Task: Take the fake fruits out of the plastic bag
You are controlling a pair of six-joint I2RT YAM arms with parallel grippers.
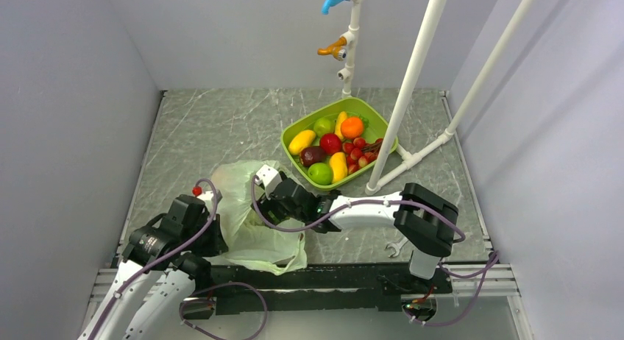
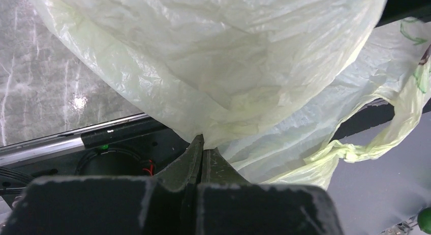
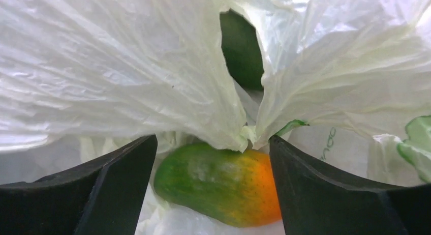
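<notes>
The pale translucent plastic bag (image 1: 246,237) lies crumpled on the table's front left. In the left wrist view my left gripper is shut, with a fold of the bag pinched at its tips. My right gripper reaches into the bag, its fingers (image 3: 129,169) apart. A green and orange fake fruit (image 3: 218,181) shows between and beyond them; whether they touch it, I cannot tell. Bag film hangs across the upper part of that view, and a dark green thing (image 3: 241,52) shows through a gap in it.
A green basket (image 1: 294,126) full of fake fruits stands at the back centre. White pipes (image 1: 412,82) rise to its right. A wrench (image 1: 396,247) lies by the front edge. Bare table (image 1: 199,126) extends at the back left.
</notes>
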